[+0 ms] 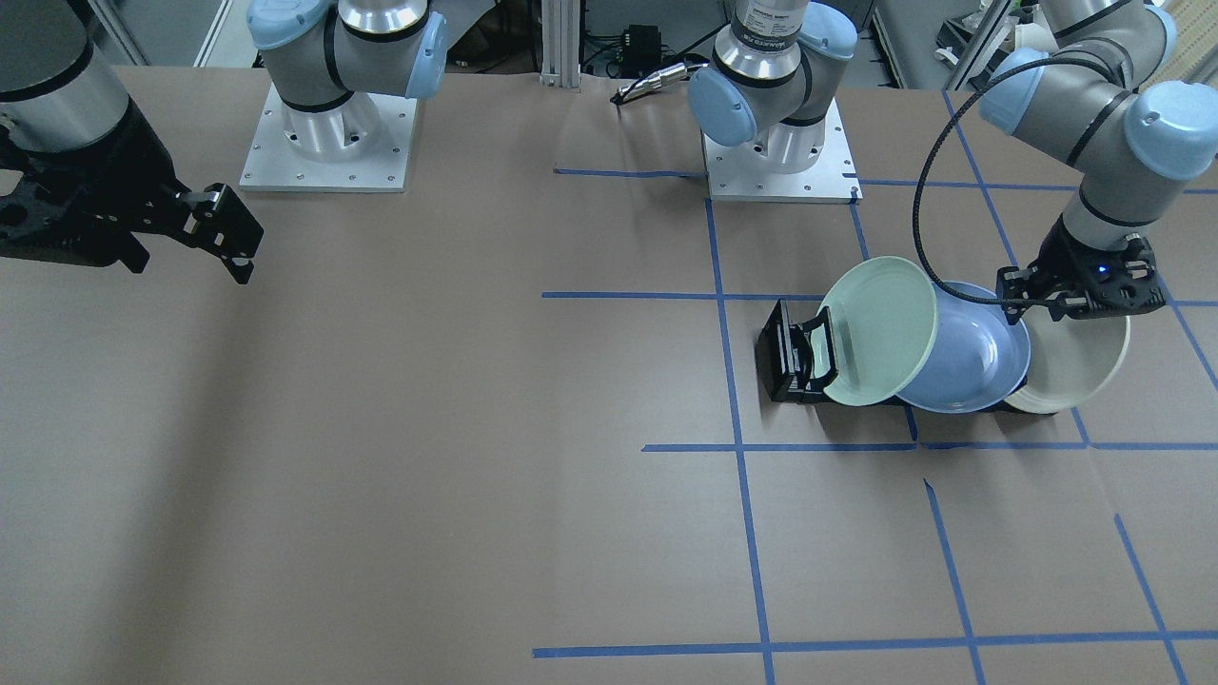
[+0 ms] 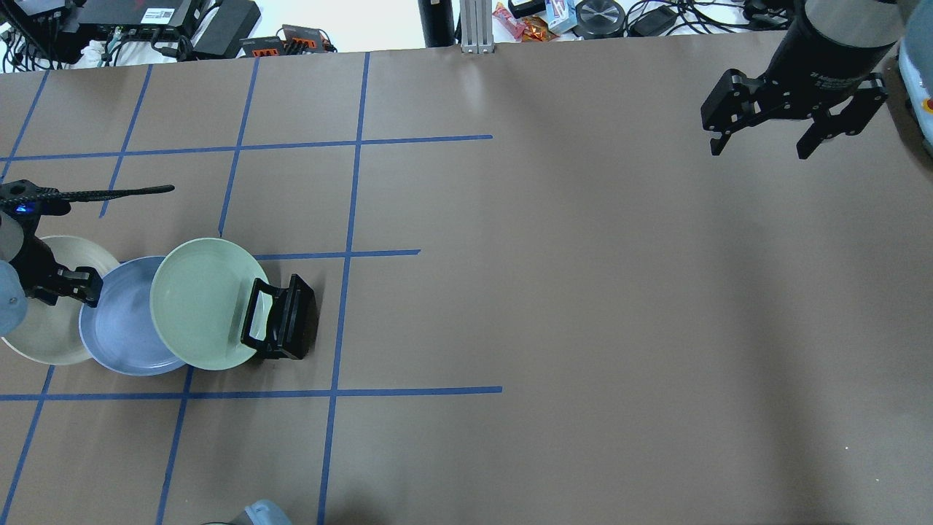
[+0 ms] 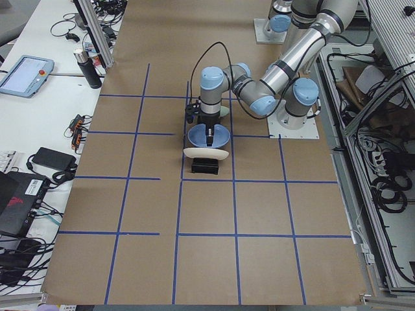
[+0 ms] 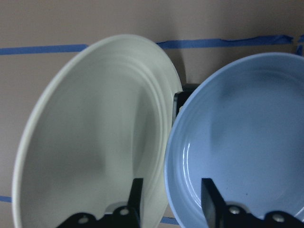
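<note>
A black rack (image 2: 289, 319) holds three tilted plates: a light green plate (image 1: 876, 331), a blue plate (image 1: 965, 360) in the middle, and a white plate (image 2: 48, 337) at the far end. My gripper is over the seam between the white plate (image 4: 90, 133) and the blue plate (image 4: 242, 137). In the left wrist view its two fingers are apart, with the blue plate's rim visible between them. Whether they touch either plate I cannot tell.
A second black gripper (image 2: 761, 114) is at the opposite side of the table, with another arm (image 1: 776, 91) at the back. The taped table (image 1: 594, 479) is bare around the rack and across its middle.
</note>
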